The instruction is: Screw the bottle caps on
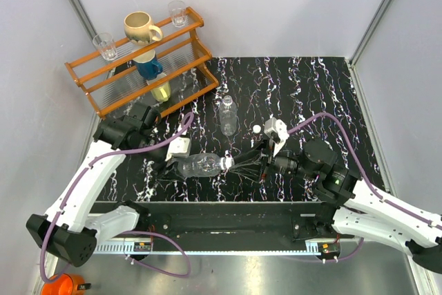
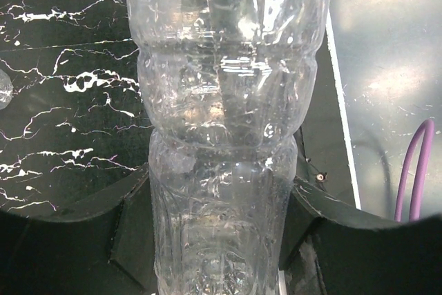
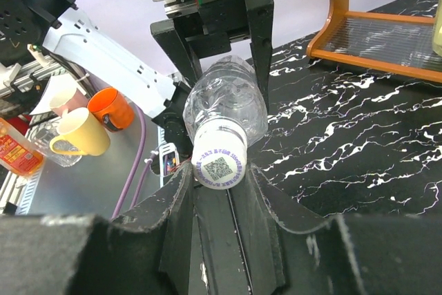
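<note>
In the top view, a clear plastic bottle (image 1: 200,165) lies level in the air, my left gripper (image 1: 175,164) shut around its lower body. The left wrist view shows the bottle (image 2: 224,136) squeezed between both fingers. A white cap (image 3: 219,164) sits on its mouth, facing my right gripper. The right fingers stand part open, one on each side of the cap, with tips close to its edge; whether they touch is unclear. Farther back are a second clear bottle (image 1: 228,117), upright, and a loose white cap (image 1: 256,129) on the table.
A wooden rack (image 1: 148,67) with mugs and glasses occupies the back left. The dark marbled table (image 1: 311,88) is clear at back right. Purple hoses (image 1: 345,136) loop beside both arms. The table's front edge lies below the held bottle.
</note>
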